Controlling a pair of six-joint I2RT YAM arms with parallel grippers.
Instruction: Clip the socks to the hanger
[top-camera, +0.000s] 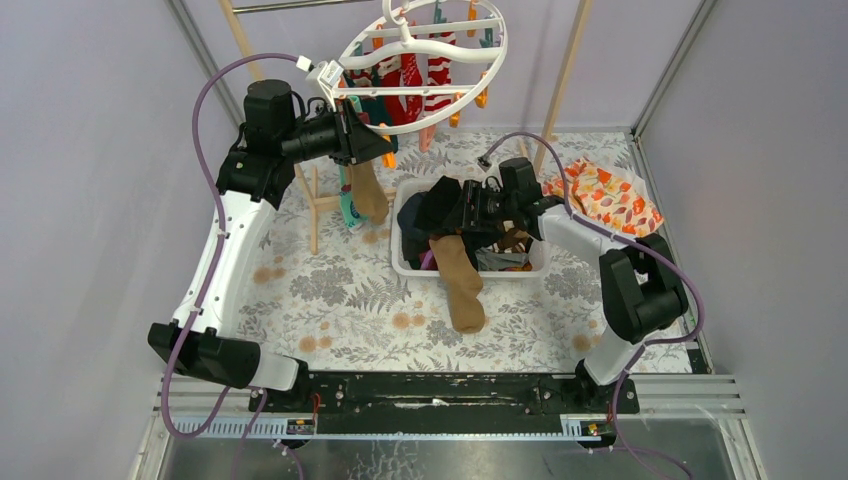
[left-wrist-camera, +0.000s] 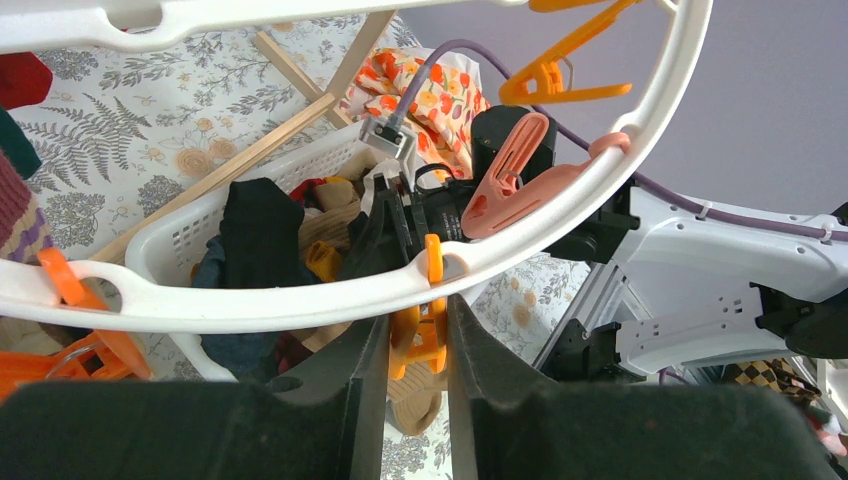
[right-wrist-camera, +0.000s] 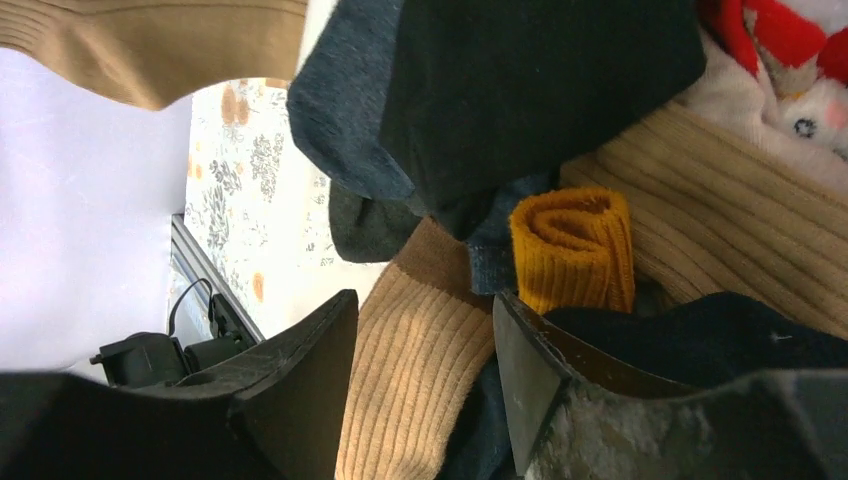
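The white hanger holds several socks and clips. My left gripper is shut on an orange clip at the hanger's rim; in the top view a brown sock hangs below it. My right gripper is part open over the laundry basket, above ribbed tan and brown socks and a mustard sock. Another brown sock drapes over the basket's front edge onto the table.
An orange-patterned cloth lies at the back right. Wooden stand legs are behind the basket. The front of the table is clear.
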